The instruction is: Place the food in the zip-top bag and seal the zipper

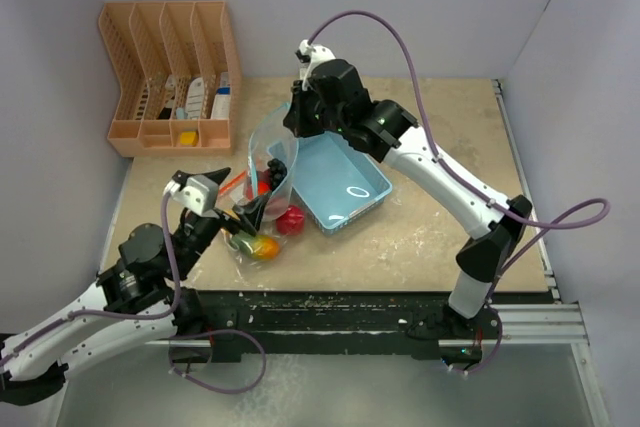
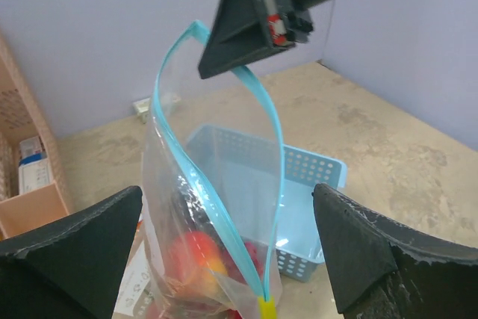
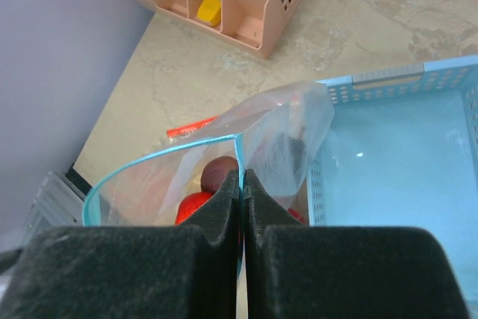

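Observation:
The clear zip bag (image 1: 272,142) stands with its mouth pulled up, its blue zipper edge (image 2: 210,201) forming a loop. Red and orange food (image 2: 196,255) shows through its wall, and in the top view a red piece (image 1: 290,220) and a green-orange piece (image 1: 260,246) lie low in the plastic. My right gripper is shut on the bag's blue rim, raised behind the bag. My left gripper (image 1: 241,195) stands open at the bag's near left side. In the left wrist view its fingers (image 2: 86,248) flank the zipper edge without closing on it.
Right of the bag sits a blue basket (image 1: 340,172) with no food visible in it. A tan compartment organizer (image 1: 125,137) holds small items at the back left. The tabletop (image 1: 450,197) at the right is clear.

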